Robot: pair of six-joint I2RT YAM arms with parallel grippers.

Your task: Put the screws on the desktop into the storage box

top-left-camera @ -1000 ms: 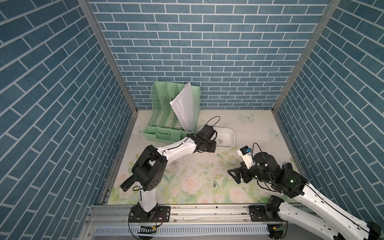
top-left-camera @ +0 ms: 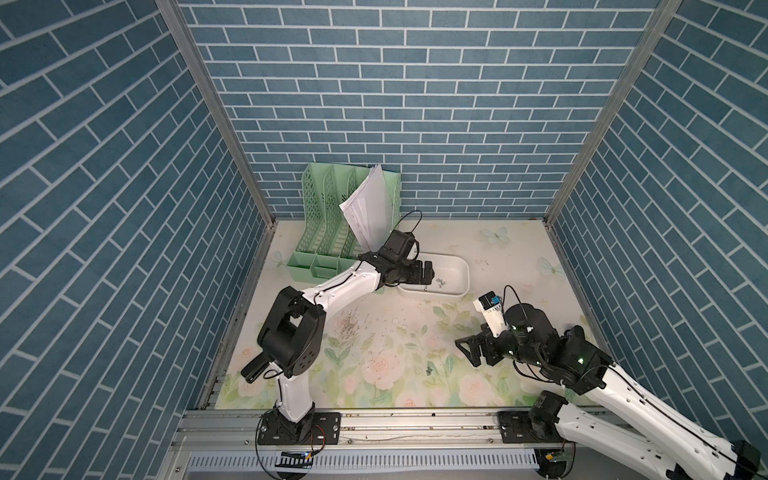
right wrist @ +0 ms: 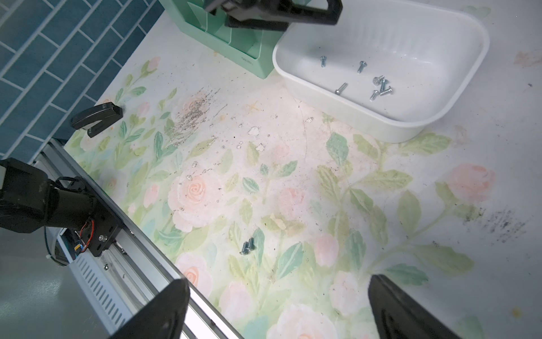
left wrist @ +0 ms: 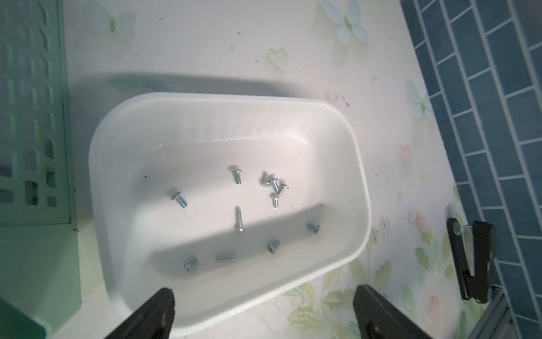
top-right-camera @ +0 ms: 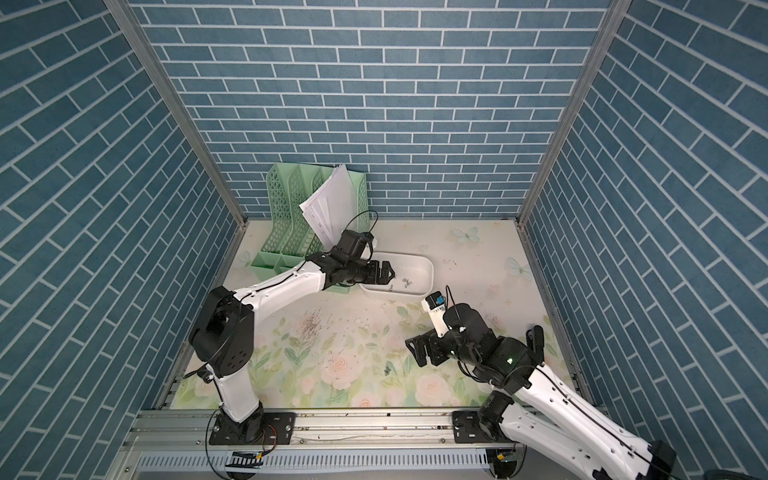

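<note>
My left gripper (top-left-camera: 416, 273) hovers open over the white storage box (left wrist: 361, 169); in the left wrist view its fingers frame the box's near side, with nothing between them. Several screws (left wrist: 238, 219) lie scattered on the box's floor. On the desktop in front of the box, a small group of dark screws (right wrist: 247, 246) lies among the printed leaves in the right wrist view. My right gripper (top-right-camera: 424, 349) stands open above the desk at the front right, close to that group, empty.
A green file organizer (top-left-camera: 320, 208) holding papers (top-left-camera: 366, 204) stands at the back left, beside the box. A black stapler (right wrist: 96, 118) lies at the left of the desk. Another black object (left wrist: 471, 260) is at the right edge. The middle of the desktop is mostly clear.
My left gripper has moved up and toward the back, over the storage box. The right arm is essentially still.
</note>
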